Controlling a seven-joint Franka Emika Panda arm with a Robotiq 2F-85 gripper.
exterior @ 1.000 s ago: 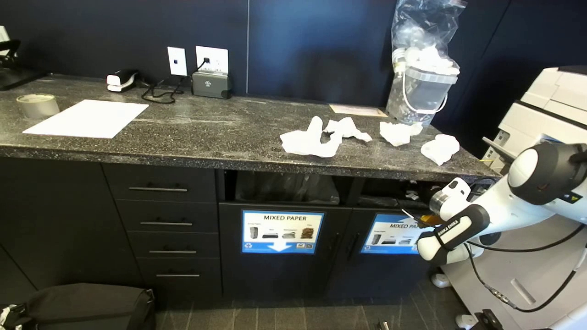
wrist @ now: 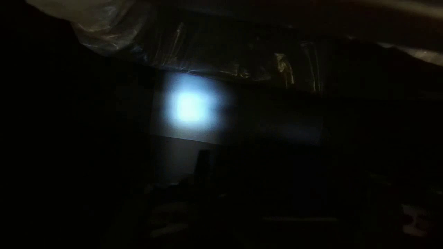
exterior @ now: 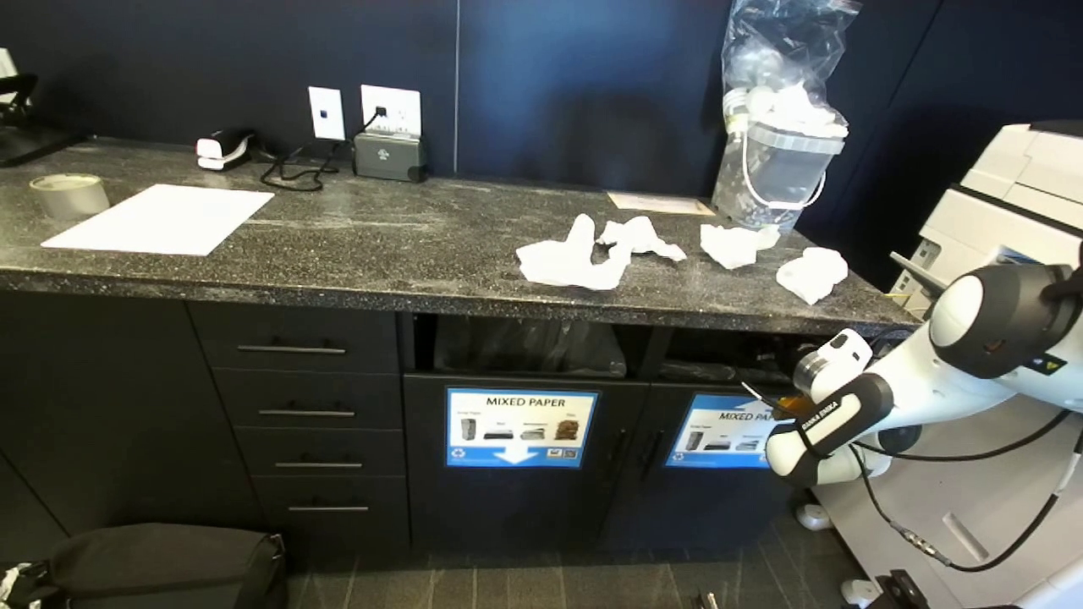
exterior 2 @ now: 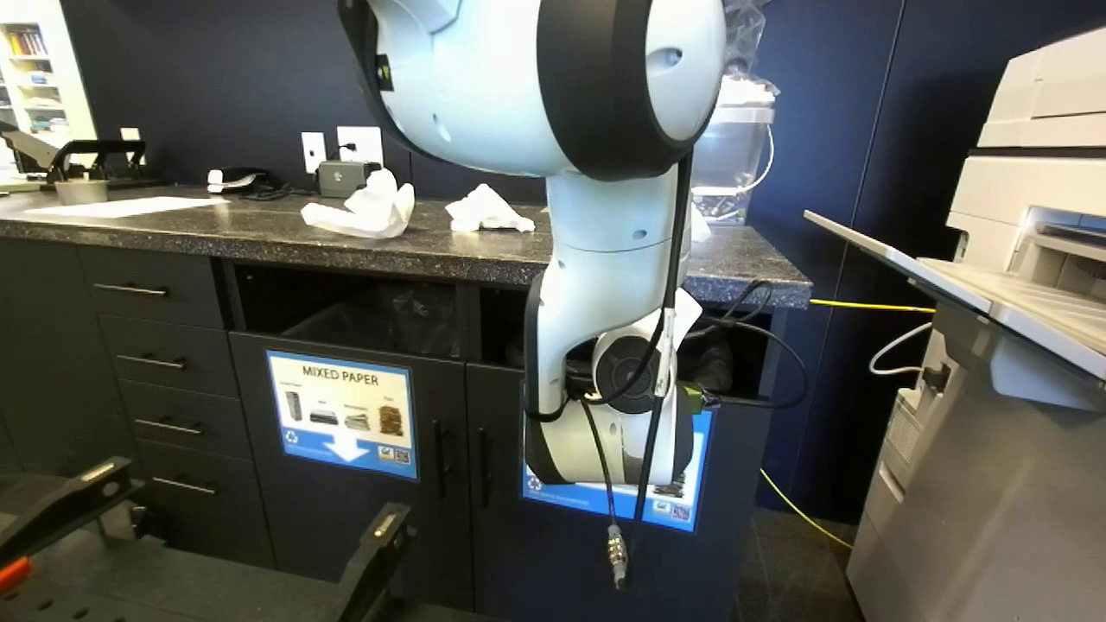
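My arm reaches into the right-hand cabinet slot (exterior: pixel 711 350) under the countertop, and the gripper is inside it, hidden in both exterior views. The wrist view is very dark. A dark upright shape, perhaps a finger (wrist: pixel 202 166), stands out low in it against a dim pale panel; the other finger is lost in the dark. Clear plastic liner (wrist: pixel 170 45) hangs along the top, and a bright light spot (wrist: pixel 191 105) falls on the panel. Up on the counter lie crumpled white papers: a large one (exterior: pixel 574 266), one behind it (exterior: pixel 637 235), and two (exterior: pixel 736 245) farther right.
The counter edge (exterior: pixel 457 296) runs just above the arm's end. A clear bucket (exterior: pixel 782 167) stands at the back right, a printer (exterior 2: pixel 1037 238) right of the arm. A flat white sheet (exterior: pixel 162 218) and tape roll (exterior: pixel 71 194) lie left. A cable hangs from the arm.
The arm has shifted slightly left and down. White bits that showed in the right-hand slot beside the arm a second ago no longer show. The papers on the counter have not moved.
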